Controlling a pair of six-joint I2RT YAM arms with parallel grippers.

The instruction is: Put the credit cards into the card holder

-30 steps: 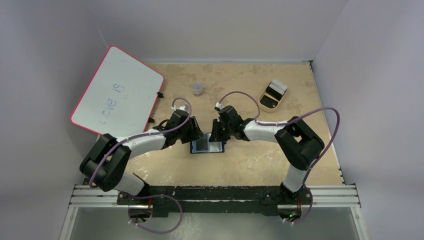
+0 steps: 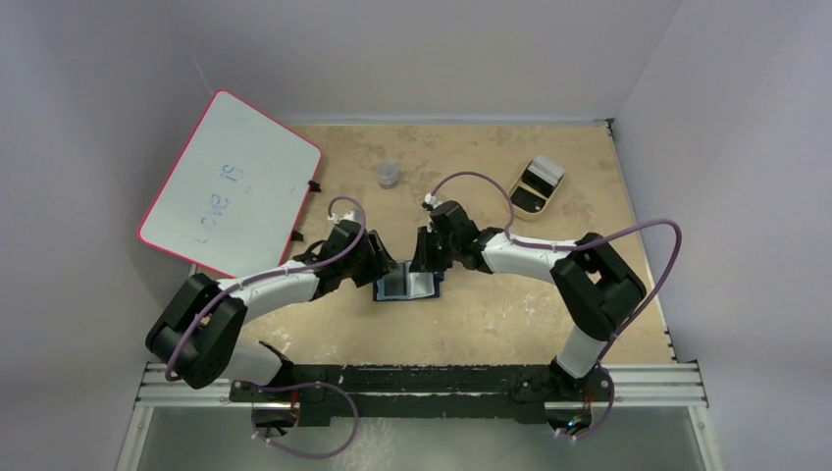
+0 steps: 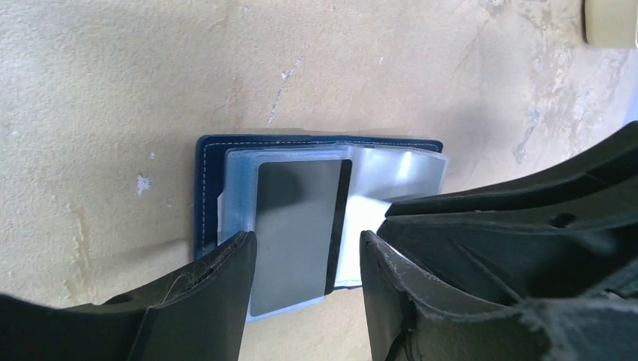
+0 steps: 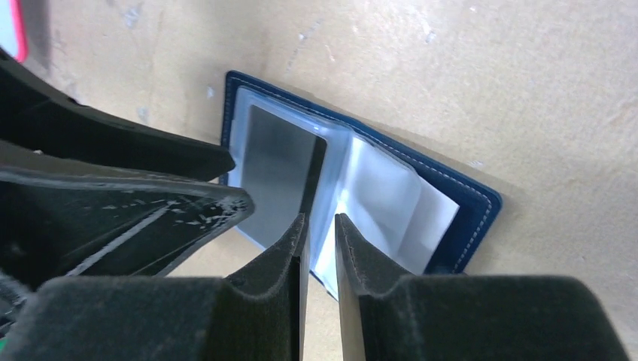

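The dark blue card holder (image 2: pixel 407 298) lies open on the table, with clear plastic pages. A dark grey card with a black stripe (image 3: pixel 297 218) shows within the clear page on its left side. On its right side are clear, whitish pages (image 4: pixel 380 192). My left gripper is open above the dark card, its fingers apart with nothing held between them. The right gripper stands over the middle of the holder, slightly open. The edge of a clear page runs beneath its gap; whether it touches the fingers cannot be told.
A tan box (image 2: pixel 527 214) holding dark and white cards stands at the back right. There is a small clear container (image 2: pixel 388 176) at the back, and a whiteboard (image 2: pixel 235 186) leans over the left side. Bare table surrounds the holder, while the two grippers are close together.
The left gripper has shifted slightly left and lower over the holder. My right arm's elbow has swung a little outward, and its gripper stays nearly in place. The holder lies where it was.
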